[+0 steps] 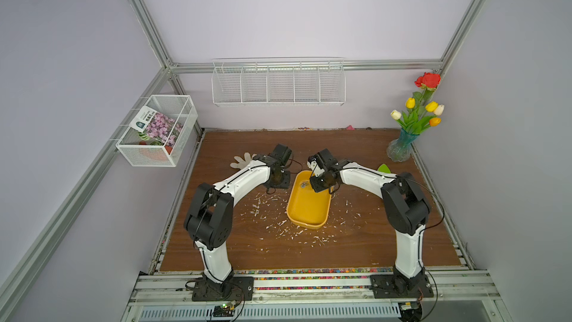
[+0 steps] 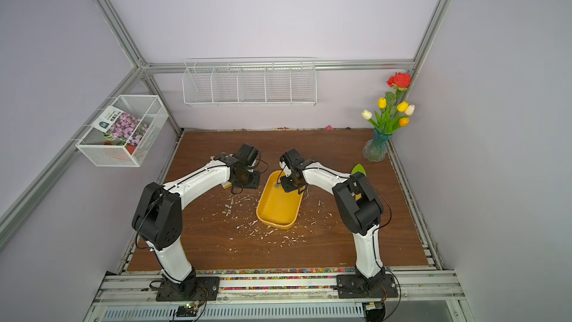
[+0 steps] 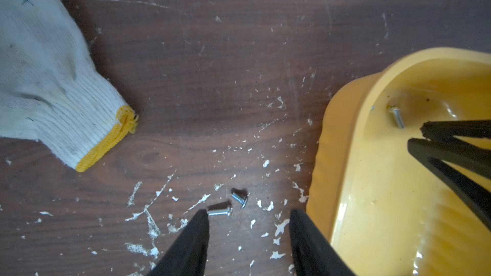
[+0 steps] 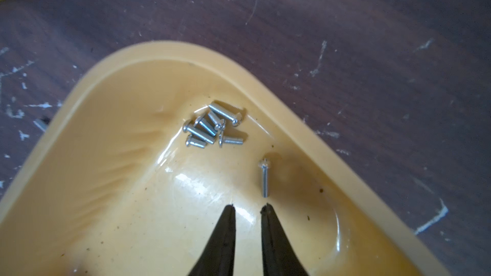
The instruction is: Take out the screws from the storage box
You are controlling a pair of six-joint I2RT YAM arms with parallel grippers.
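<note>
A yellow storage box [image 1: 307,208] sits mid-table. In the right wrist view a cluster of several screws [image 4: 204,130] lies in its far corner, and a lone screw [image 4: 264,179] lies just beyond the fingertips of my right gripper, which is part open, nothing between its fingers. In the left wrist view my left gripper stands open over the table left of the box, with two loose screws [image 3: 220,211] on the wood between and beyond its fingertips.
A white glove [image 3: 51,97] lies behind the left gripper. A flower vase [image 1: 399,150] stands at the back right, and a green object [image 2: 358,170] lies behind the right arm. Wire baskets [image 1: 277,83] hang on the walls.
</note>
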